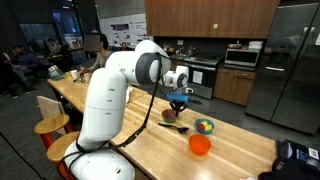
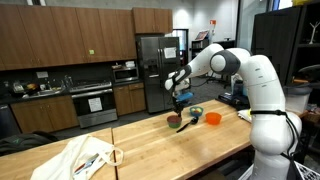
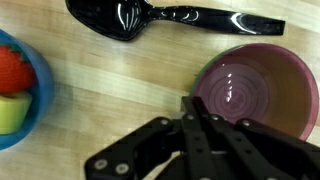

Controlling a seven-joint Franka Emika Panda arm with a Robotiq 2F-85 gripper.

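Observation:
A green bowl, with a pinkish bowl inside, stands on the wooden table at the right of the wrist view. My gripper reaches its near left rim, the fingertips close together with the rim apparently pinched between them. Exactly where the pads touch is partly hidden by the gripper's dark body. From exterior view 1, the same bowl sits just below and left of the gripper. It rests at table level as far as I can tell.
A black spoon lies beyond the bowl. At the left is a blue bowl holding a strawberry and a yellow-green piece. An orange bowl stands closer to the table's front; the table's right part has black things lying on it.

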